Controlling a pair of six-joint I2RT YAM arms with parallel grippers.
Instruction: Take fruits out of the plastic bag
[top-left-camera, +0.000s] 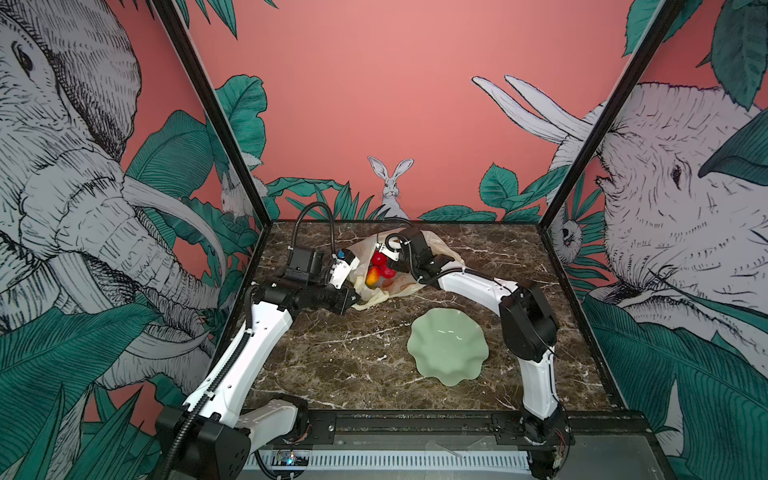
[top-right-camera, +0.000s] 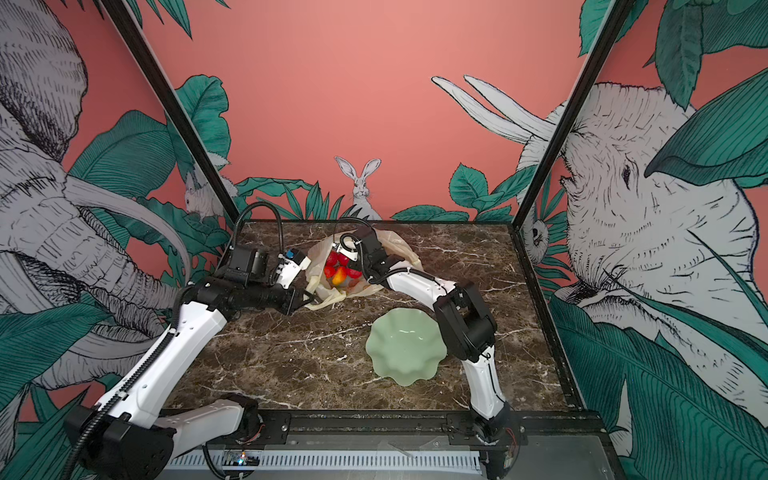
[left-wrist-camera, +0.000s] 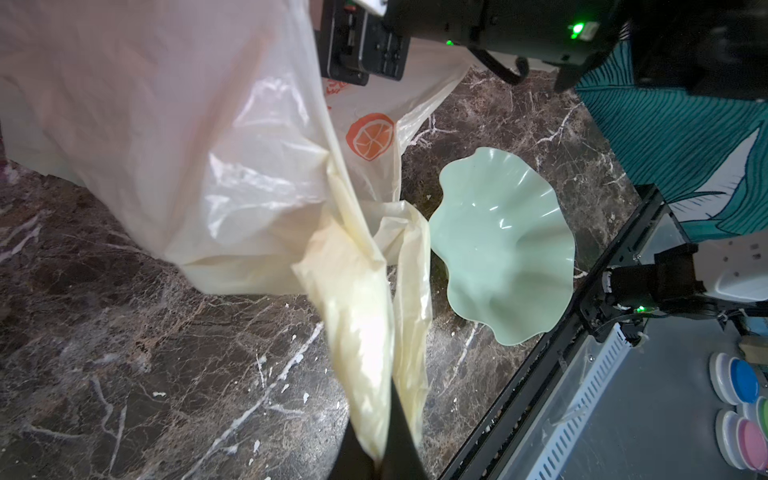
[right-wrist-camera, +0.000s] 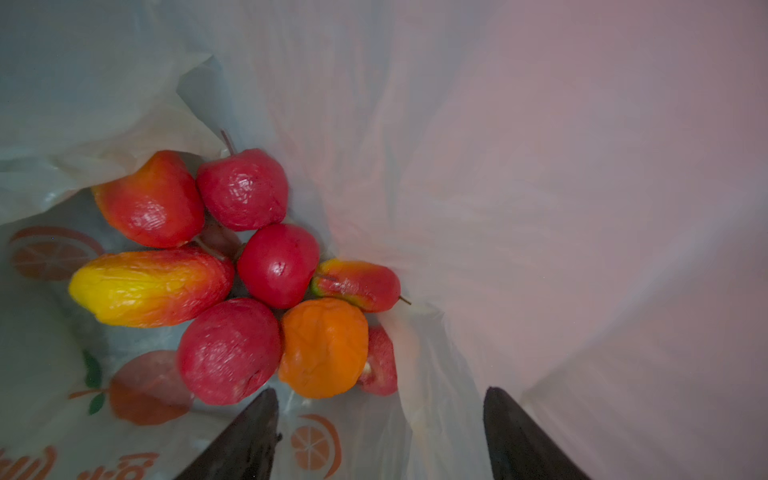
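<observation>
A pale plastic bag (top-left-camera: 432, 248) lies at the back middle, its mouth spread. My left gripper is shut on a bunched yellowish edge of the bag. My right gripper hangs over the bag's inside with fingers apart and nothing between them. Beneath it lie several fruits: a yellow-red mango (right-wrist-camera: 152, 288), a red apple (right-wrist-camera: 276, 264), an orange (right-wrist-camera: 324, 348), a red-orange fruit (right-wrist-camera: 148, 200) and other small red fruits.
A green wavy-rimmed plate (top-left-camera: 448, 348) stands in front of the bag, between the arms. The marble worktop (top-right-camera: 272, 352) is clear at the front left and far right.
</observation>
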